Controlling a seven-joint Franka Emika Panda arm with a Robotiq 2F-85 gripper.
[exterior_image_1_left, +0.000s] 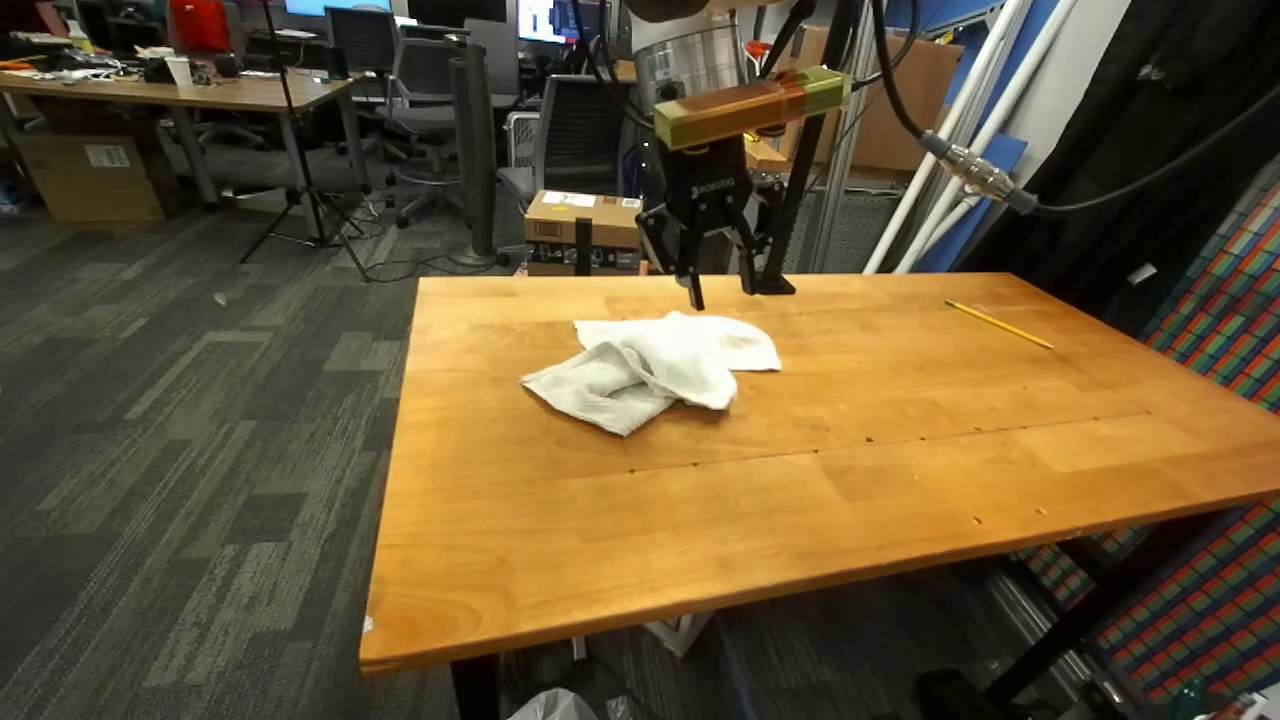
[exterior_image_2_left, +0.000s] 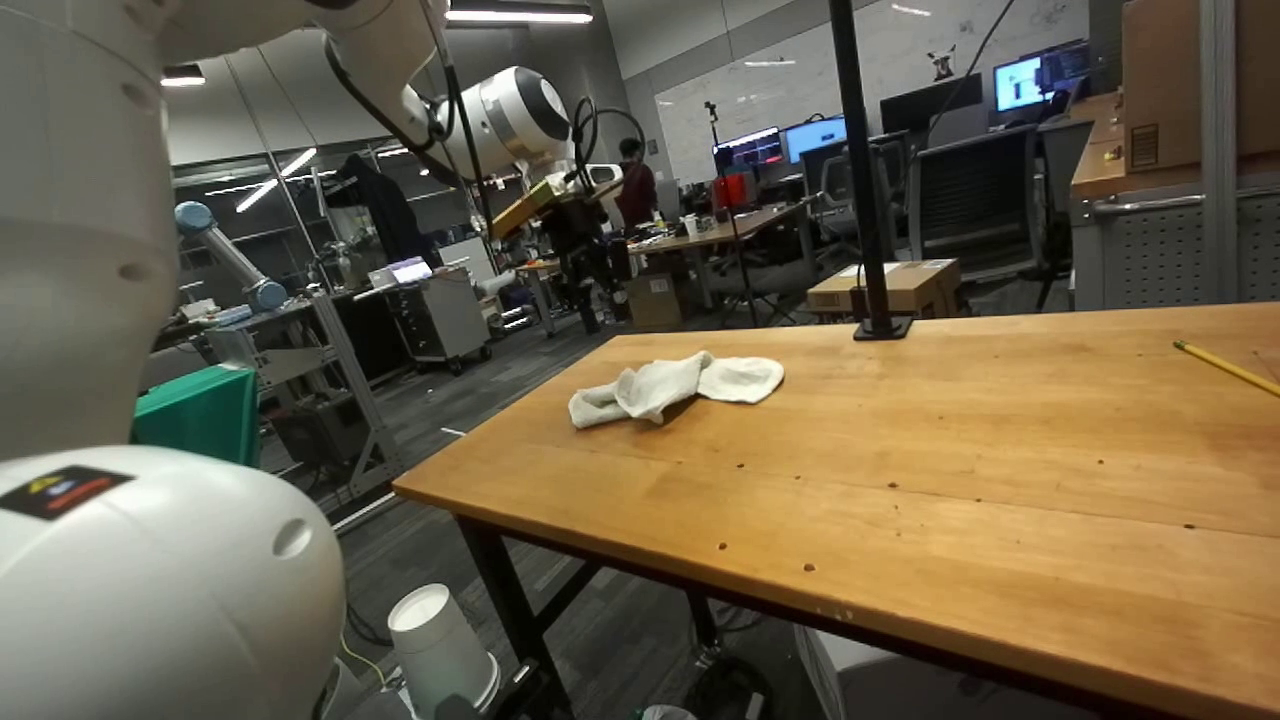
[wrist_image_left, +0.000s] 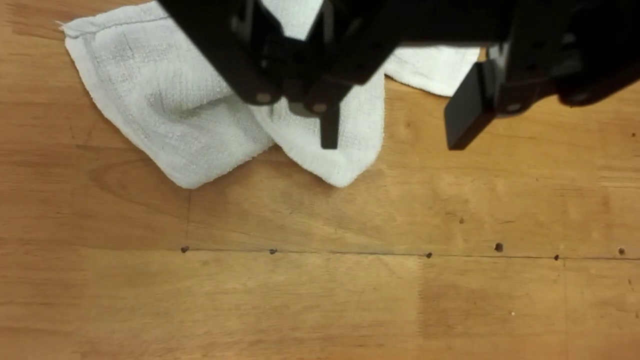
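Note:
A white cloth (exterior_image_1_left: 674, 358) lies crumpled on the wooden table toward its far left part, with one corner folded over. In exterior view 2 the same cloth (exterior_image_2_left: 672, 384) forms a low heap near the table's far left edge. My gripper (exterior_image_1_left: 722, 288) hangs above and just behind the cloth, its fingers apart and empty. From the wrist view, the cloth (wrist_image_left: 180, 102) spreads below the gripper; one fingertip (wrist_image_left: 329, 132) overlaps it in the picture, while the other (wrist_image_left: 471, 114) is over bare wood. Part of the cloth is hidden behind the gripper.
A yellow pencil (exterior_image_1_left: 998, 324) lies at the table's far right. Behind my gripper, a black post (exterior_image_2_left: 873, 216) rises from the table's back edge. The table's front and middle (exterior_image_1_left: 768, 516) are bare.

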